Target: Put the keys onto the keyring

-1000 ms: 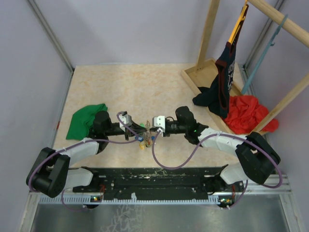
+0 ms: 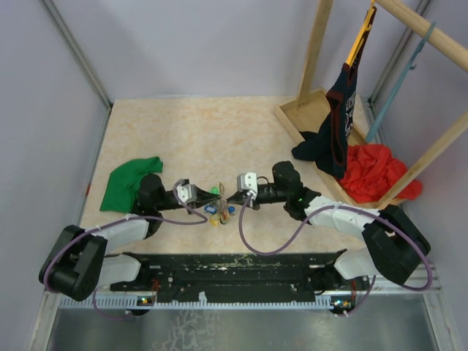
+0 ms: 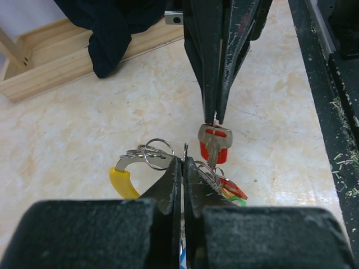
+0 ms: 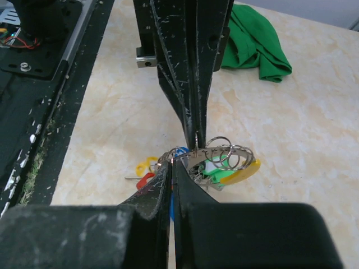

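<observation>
A bunch of rings and coloured keys (image 2: pixel 223 208) is held between the two grippers at the middle of the table. My left gripper (image 2: pixel 219 194) is shut at the wire rings (image 3: pixel 159 154). A silver key with red (image 3: pixel 213 143) hangs just under my right gripper's tips in the left wrist view. My right gripper (image 2: pixel 231 199) is shut, with a thin metal piece at its tips. A yellow-handled key (image 3: pixel 124 182) hangs among the rings, with green, blue and red pieces below. How the key sits against the ring is unclear.
A green cloth (image 2: pixel 128 183) lies at the left. A wooden tray (image 2: pixel 307 113) with a frame, dark hanging bag (image 2: pixel 336 124) and red cloth (image 2: pixel 369 172) stands at the right. The back middle of the table is clear.
My right arm has shifted slightly to the right and down in the top view. The left gripper has moved slightly, staying at the rings.
</observation>
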